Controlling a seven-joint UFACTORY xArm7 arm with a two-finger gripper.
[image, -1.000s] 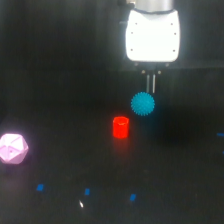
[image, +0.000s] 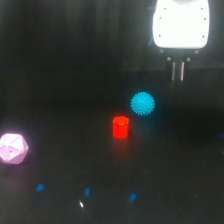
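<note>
High on the right of the camera view, my white gripper (image: 178, 72) points down, its two thin grey fingers (image: 173, 71) apart. Only dark background shows between them. Down and to the left of the fingertips, separate from them, is a round blue object (image: 143, 104) with a jagged edge. A small red block (image: 121, 127) stands on the dark surface, lower and farther left. At the left edge sits a pink faceted object (image: 13, 149).
Small blue marks, one of them a left-hand mark (image: 40, 187), dot the lower part of the dark surface. A tiny pale spot (image: 82, 204) shows near the bottom. The lower right looks mostly clear.
My gripper has shifted right and slightly up, away from its place just above the blue object. The blue, red and pink objects stay where they were.
</note>
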